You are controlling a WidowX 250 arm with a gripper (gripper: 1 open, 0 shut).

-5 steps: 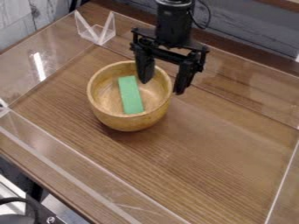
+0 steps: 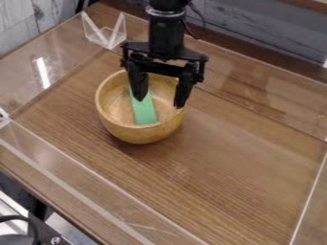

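My gripper (image 2: 160, 84) hangs over a tan round bowl (image 2: 153, 130), its two black fingers spread open on either side above the bowl, the left over its inside and the right near its right rim. A green oblong object (image 2: 144, 108) lies inside the bowl toward its left, partly hidden under the gripper's body.
A clear plastic container (image 2: 103, 25) stands at the back left. The wooden table (image 2: 217, 182) is clear to the right and in front. A black cable (image 2: 19, 220) shows at the lower left edge.
My gripper has shifted left and slightly down and turned, now more over the green object. The bowl and the green object look unmoved.
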